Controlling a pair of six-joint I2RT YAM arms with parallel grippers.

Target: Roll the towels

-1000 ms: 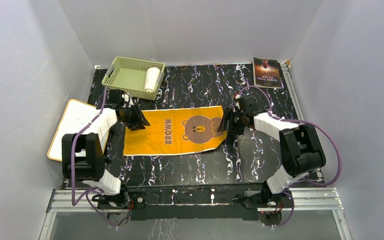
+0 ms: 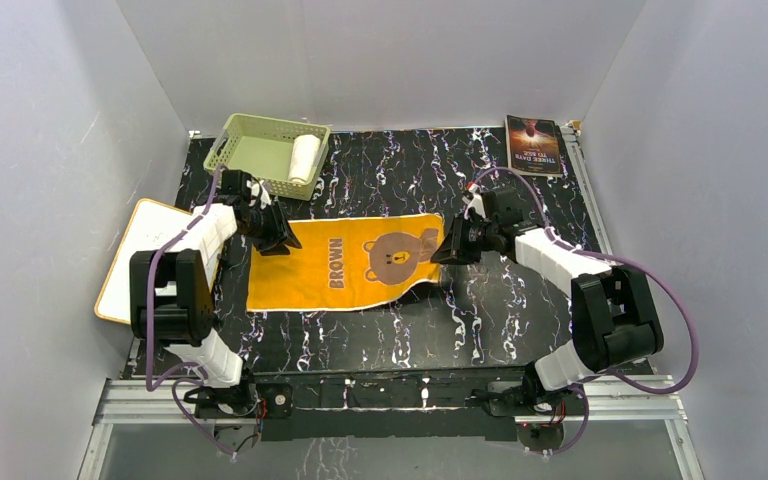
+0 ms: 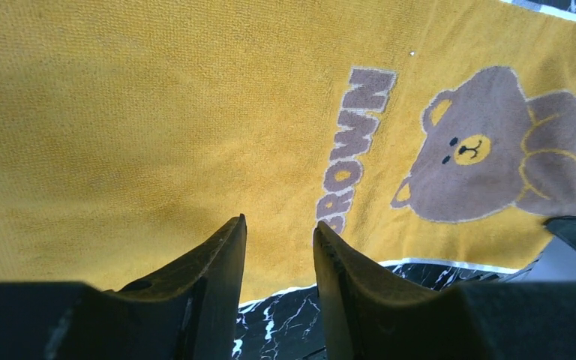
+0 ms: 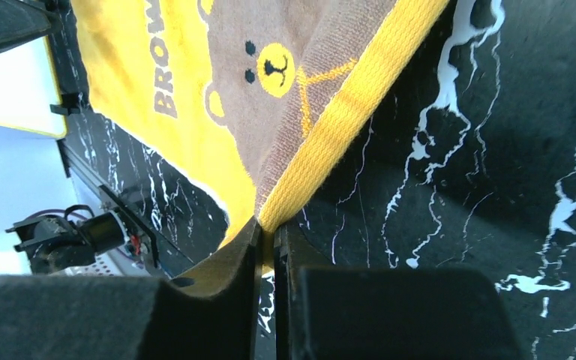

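Note:
A yellow towel (image 2: 310,270) with a brown bear (image 3: 472,172) and the word BROWN lies spread on the dark marbled table. At its right end my right gripper is shut on the towel's edge, lifting it so that this end curls up off the table, as the right wrist view shows. My left gripper (image 2: 285,240) hangs over the upper left part of the towel, part open with nothing between its fingers; in the left wrist view the fingertips sit above bare cloth.
A green basket (image 2: 260,125) holding a rolled white towel (image 2: 304,156) stands at the back left. A book (image 2: 533,145) lies back right. A white board (image 2: 140,260) is under the left arm. The table's front strip is clear.
My right gripper has moved slightly, with the towel's right end now more lifted and pulled inward. My left gripper has shifted slightly upward in the top view.

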